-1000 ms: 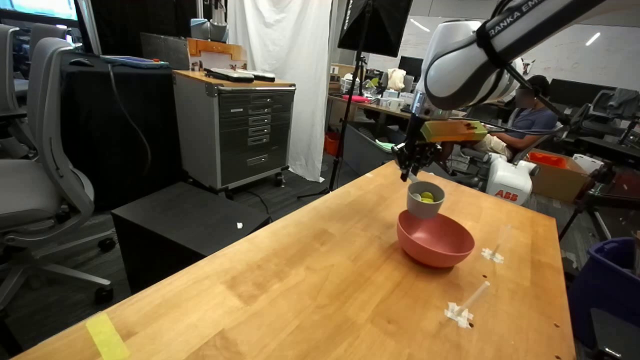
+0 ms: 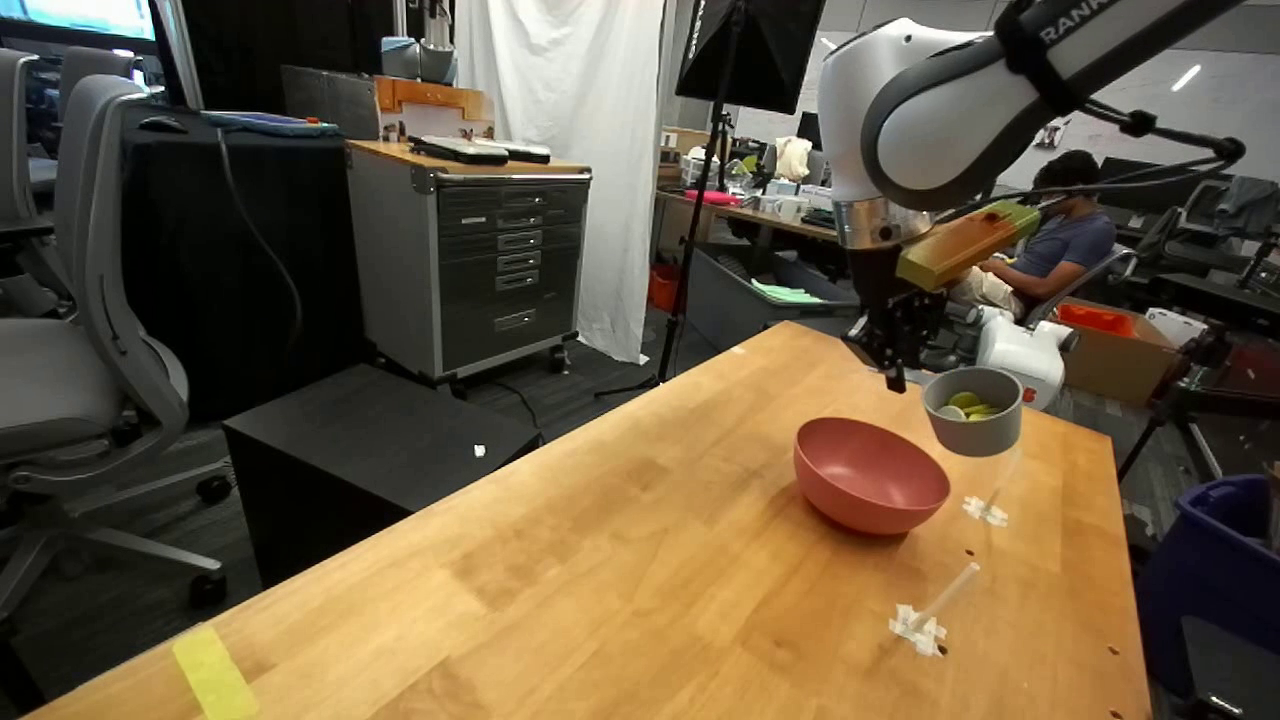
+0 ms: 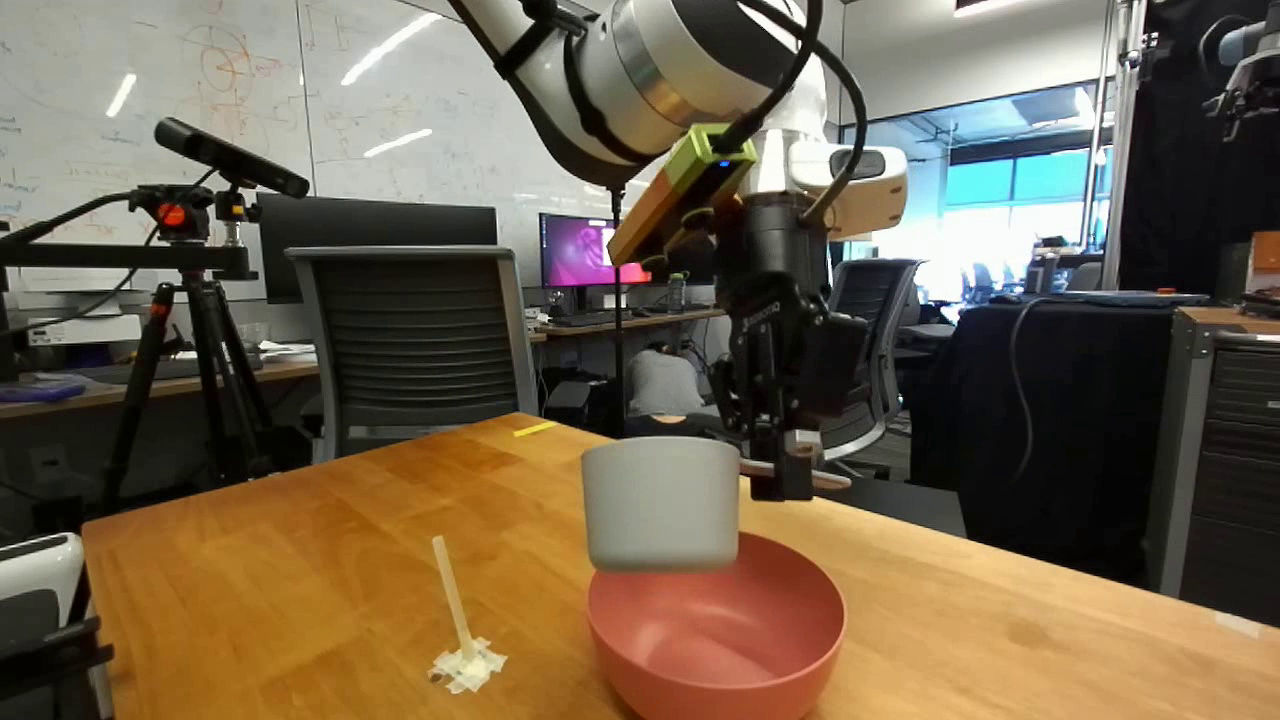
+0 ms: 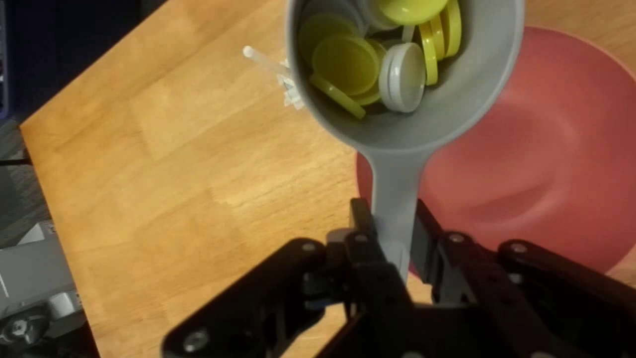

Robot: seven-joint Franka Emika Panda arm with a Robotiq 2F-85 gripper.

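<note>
My gripper is shut on the handle of a grey cup-shaped scoop (image 4: pixel 396 179). Several yellow and white discs (image 4: pixel 347 64) lie inside its bowl. In exterior view 1 the scoop (image 2: pixel 974 422) hangs in the air, upright, above and to the right of the red bowl (image 2: pixel 870 480). From exterior view 2 the scoop (image 3: pixel 662 504) covers part of the red bowl's (image 3: pixel 720 690) far rim. The inside of the red bowl (image 4: pixel 536 167) looks empty in the wrist view.
Thin whitish sticks are taped upright to the wooden table (image 2: pixel 600 540); one stick (image 2: pixel 948 596) is near its front right, another stick (image 3: pixel 452 594) right of the bowl. A yellow tape strip (image 2: pixel 216 674) marks the near left. Most of the tabletop is clear.
My gripper and the scoop have moved right in exterior view 1, from over the red bowl's left part to beyond its right side. The discs are still in the scoop; the bowl has not moved.
</note>
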